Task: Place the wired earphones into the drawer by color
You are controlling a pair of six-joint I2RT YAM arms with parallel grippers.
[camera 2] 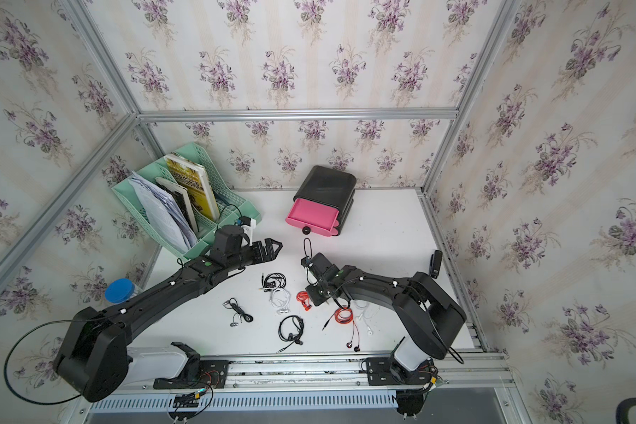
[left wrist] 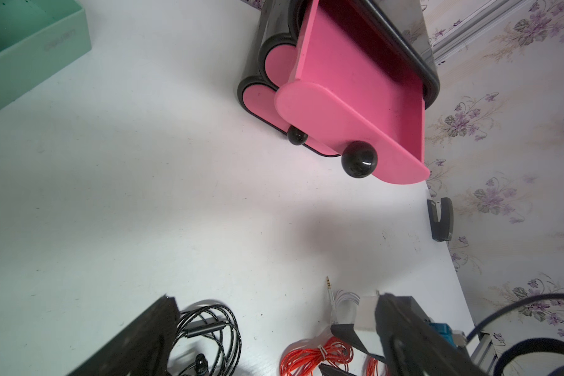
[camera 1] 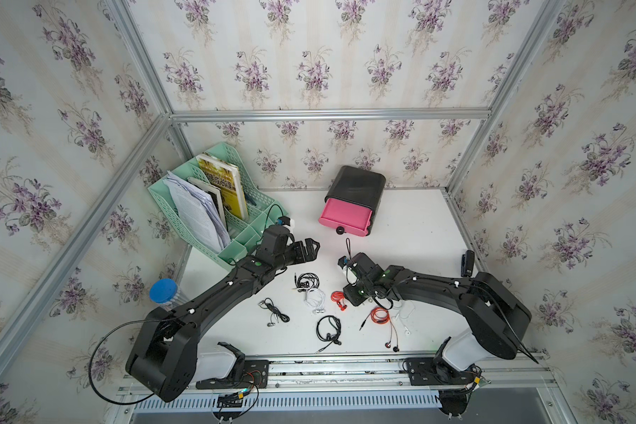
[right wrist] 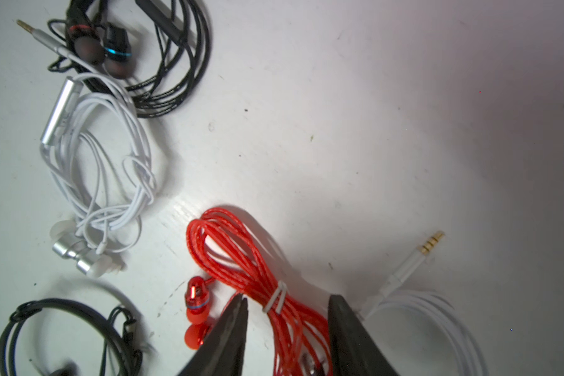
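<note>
A pink drawer [left wrist: 363, 81] stands pulled out of the black cabinet [camera 1: 353, 180]. My left gripper [camera 1: 305, 251] is open above the table, facing the drawer. My right gripper is open, low over a red coiled earphone [right wrist: 244, 263], with its fingers around part of the bundle. Left of that lie white earphones [right wrist: 97, 163] and black earphones [right wrist: 172, 69]; another black pair [camera 1: 328, 335] is nearer the front edge, a further one [camera 1: 275, 311] at left, and red [camera 1: 380, 318] and white earphones [right wrist: 451, 326] at right.
A mint organiser [camera 1: 233, 251] with papers and books fills the back left. A black stapler [camera 1: 466, 263] lies at the right edge. The table is clear beside the cabinet on the right.
</note>
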